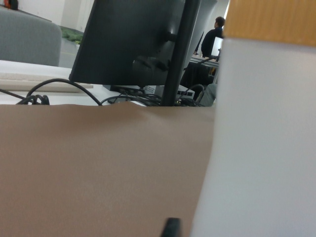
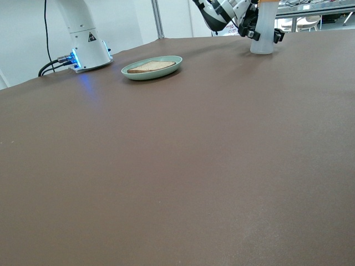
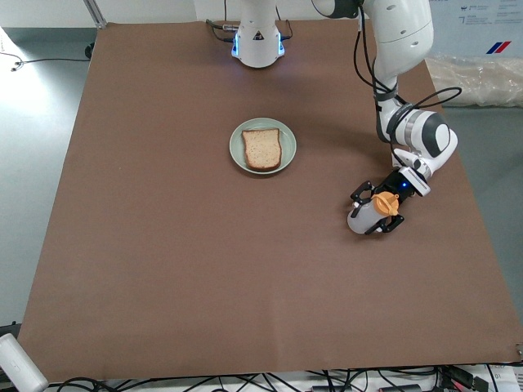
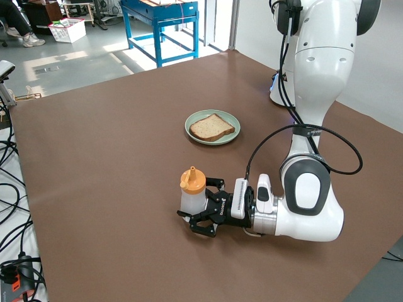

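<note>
A translucent bottle (image 4: 192,200) with an orange cap (image 4: 192,179) stands upright on the brown table, toward the right in the left camera view. My black gripper (image 3: 377,208) is around it, fingers apart on either side; whether they press on it I cannot tell. In the wrist view the bottle's pale body (image 1: 259,143) fills the right side. A slice of bread (image 3: 261,149) lies on a pale green plate (image 4: 230,119) in the table's rear middle, apart from the bottle.
The brown table (image 3: 204,261) is clear in front of and around the plate. The robot's white base (image 3: 258,41) is at the back edge. Cables and a monitor (image 1: 128,39) lie beyond the table.
</note>
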